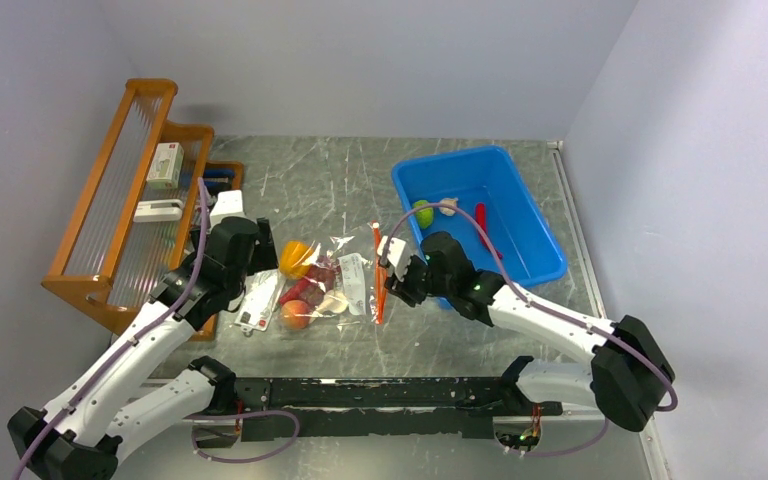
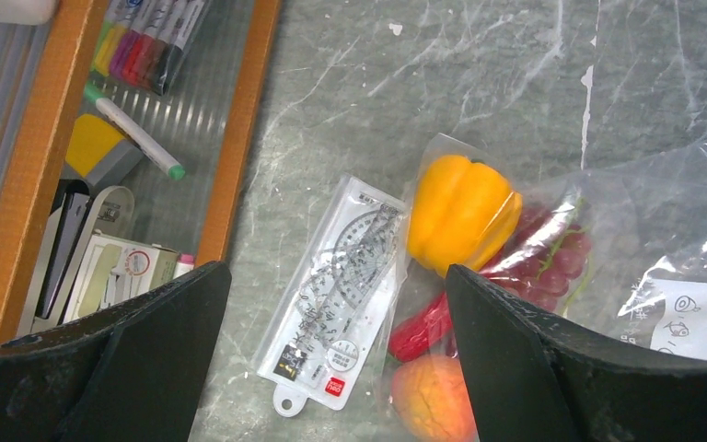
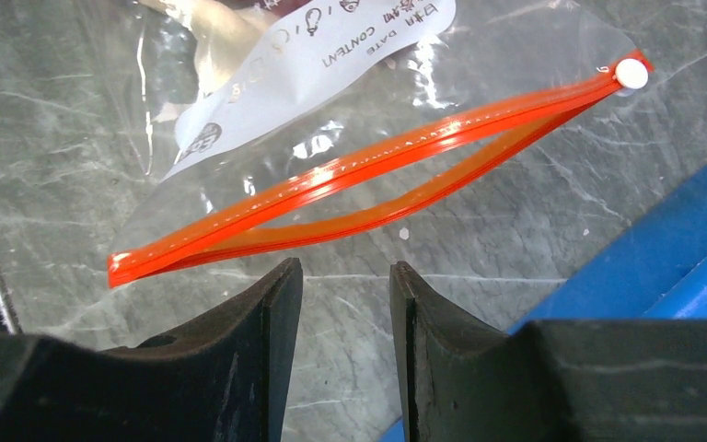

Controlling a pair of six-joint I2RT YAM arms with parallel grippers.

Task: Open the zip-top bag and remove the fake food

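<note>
A clear zip top bag [image 1: 355, 285] lies flat on the grey table, its orange zip edge [image 3: 368, 170] facing right. That edge gapes in the right wrist view, the two strips parted between their ends, a white slider [image 3: 631, 74] at the far end. Inside the bag lie a yellow pepper [image 2: 460, 212], red grapes [image 2: 552, 262], a red chili [image 2: 423, 327] and a peach [image 2: 434, 398]. My right gripper stands partly open just outside the orange edge, only table between its fingers. Left of the bag, my left gripper is wide open and holds nothing.
A blue bin [image 1: 540, 245] at the right holds a green item [image 1: 423, 214], a garlic-like piece [image 1: 448, 205] and a red chili [image 1: 487, 230]. A wooden shelf [image 1: 110, 200] stands at the left. A ruler pack [image 2: 336, 295] lies beside the bag.
</note>
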